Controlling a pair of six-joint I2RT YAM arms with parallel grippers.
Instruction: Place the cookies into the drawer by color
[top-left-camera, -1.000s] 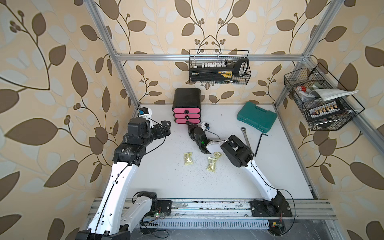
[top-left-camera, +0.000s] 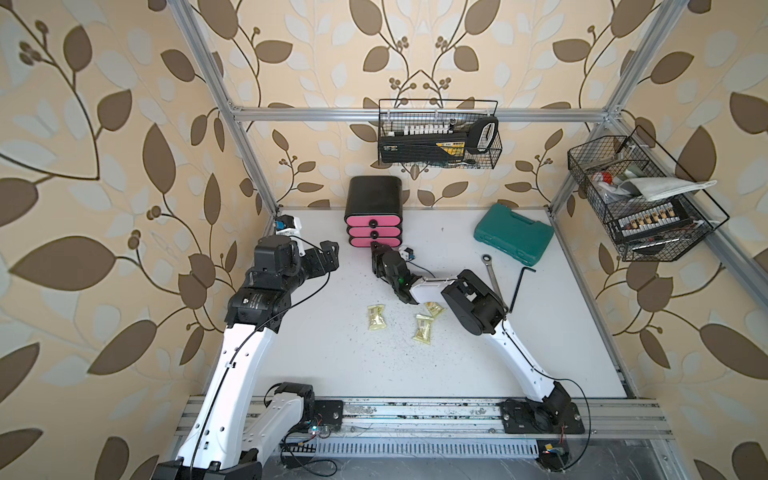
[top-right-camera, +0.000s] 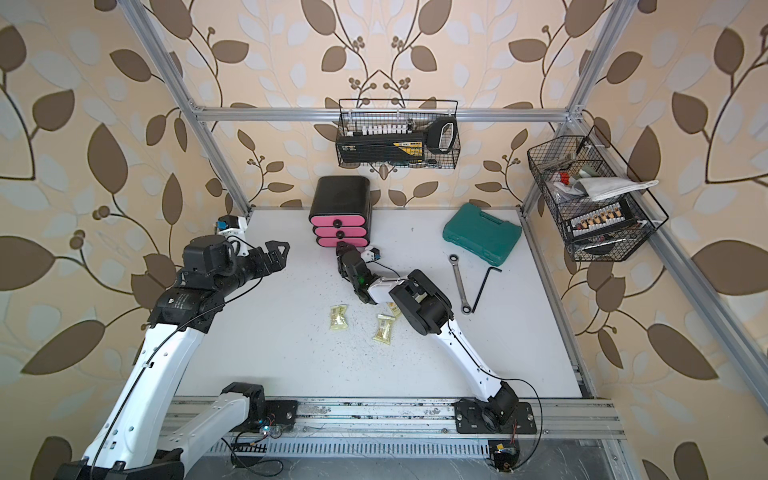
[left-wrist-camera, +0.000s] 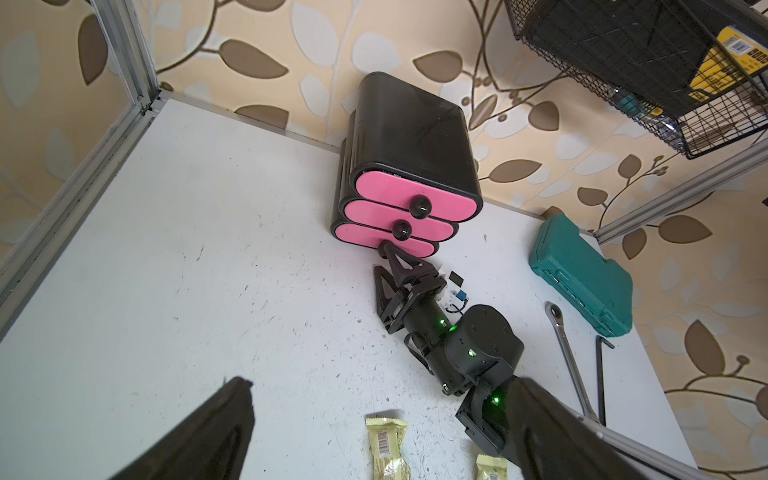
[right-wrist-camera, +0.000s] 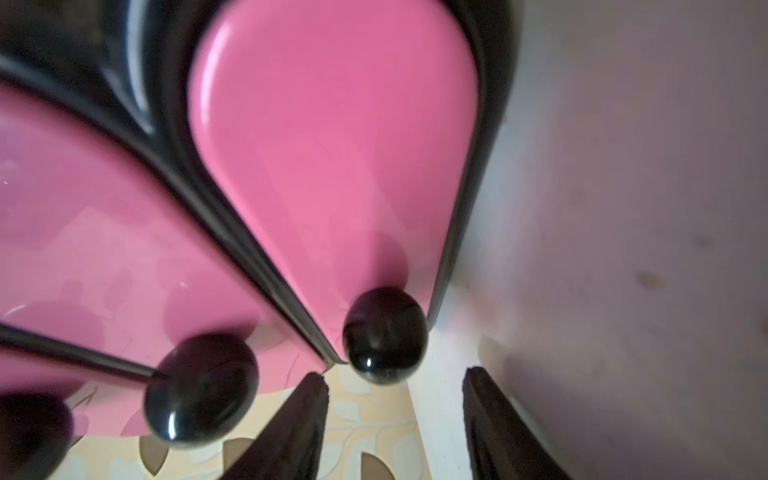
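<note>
The black drawer unit (top-left-camera: 374, 196) has three pink-fronted drawers with round black knobs, all closed. My right gripper is open at the lowest drawer, with that drawer's knob (right-wrist-camera: 385, 336) just beyond its fingertips and lined up with the gap. Three gold-wrapped cookies lie on the table: a left cookie (top-left-camera: 376, 317), a middle cookie (top-left-camera: 423, 329), and a third cookie (top-left-camera: 433, 309) partly covered by the right arm. My left gripper (top-left-camera: 329, 257) hangs open and empty left of the drawer unit, apart from everything.
At the right rear lies a green case (top-left-camera: 513, 233), with a wrench (top-left-camera: 492, 276) and a black hex key (top-left-camera: 521, 289) in front of it. Wire baskets (top-right-camera: 397, 144) hang on the back and right sides. Bare table surrounds the left front.
My right gripper has shifted slightly left beside the lowest knob. Left arm almost still; cookies and drawers unchanged.
</note>
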